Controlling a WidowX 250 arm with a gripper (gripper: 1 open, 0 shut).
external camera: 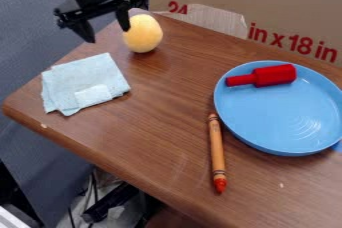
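Note:
The black gripper (104,22) hangs at the top left, above the back left edge of the wooden table, its fingers apart with nothing seen between them. A yellow ball (143,33) rests just right of it, near that edge. A folded pale blue cloth (83,84) lies on the left of the table. On the right is a blue plate (278,120) with a red rolling pin (267,76) on it. An orange crayon (217,152) lies left of the plate, pointing toward the front.
A large cardboard box (254,7) stands behind the table (154,142). The middle of the table between cloth, ball and plate is clear. Dark equipment stands below the left edge.

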